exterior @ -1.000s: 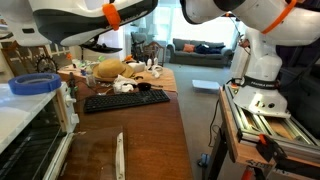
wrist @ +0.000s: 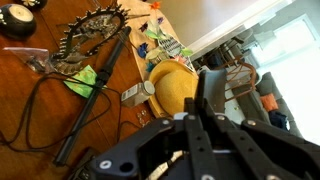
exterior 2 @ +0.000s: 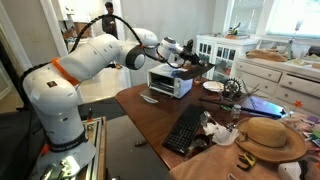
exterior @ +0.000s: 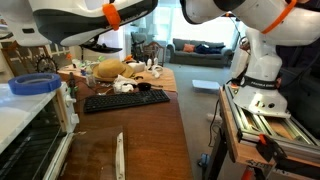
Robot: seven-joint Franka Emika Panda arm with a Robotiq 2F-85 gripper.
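Observation:
In the wrist view my gripper is shut on a dark upright piece, too plain from this angle to name. In exterior view 2 the arm reaches across to the far side, with the gripper small above the white toaster oven. Exterior view 1 shows the arm along the top, while the gripper itself is not clear there. On the oven lies a roll of blue tape.
On the wooden table lie a black keyboard, a straw hat, cloths and small clutter. A pale flat strip lies nearer the front. Much of the front tabletop is bare.

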